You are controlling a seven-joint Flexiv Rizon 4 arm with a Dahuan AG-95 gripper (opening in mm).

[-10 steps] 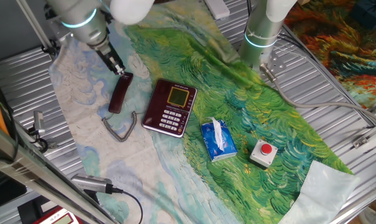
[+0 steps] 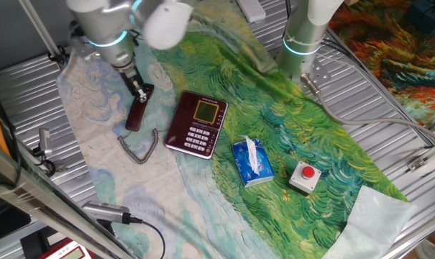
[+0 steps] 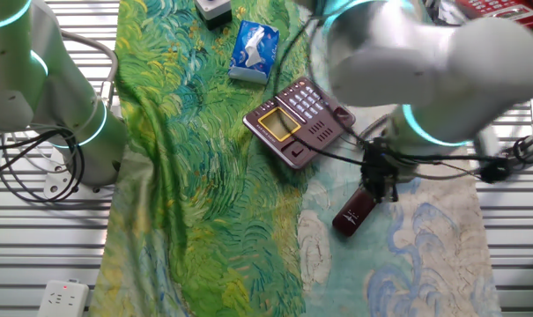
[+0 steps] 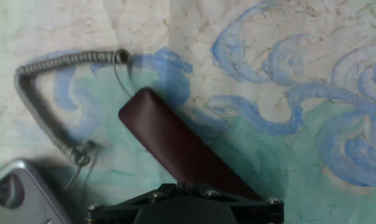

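A dark maroon telephone handset [image 2: 137, 114] lies on the painted cloth, a coiled grey cord [image 2: 140, 157] trailing from its near end. Left of it in exterior view 2 rests the matching telephone base [image 3: 288, 132], its keypad and gold-framed display facing up. My gripper [image 2: 143, 96] points down at the handset's far end and overlaps it in exterior view 1. In the wrist view the handset [image 4: 175, 140] runs diagonally beneath the black gripper, which hides its near end. Whether the fingers touch the handset, and how far apart they stand, is unclear.
A blue tissue pack [image 2: 252, 162] and a box with a red button [image 2: 304, 177] sit beyond the telephone base. A grey device with a cable [image 2: 107, 212] lies at the near left. Pale cloth around the handset is clear.
The gripper has come down and slightly to the right in exterior view 1, from beside the handset's far end to over it. The handset, cord and base have not visibly moved.
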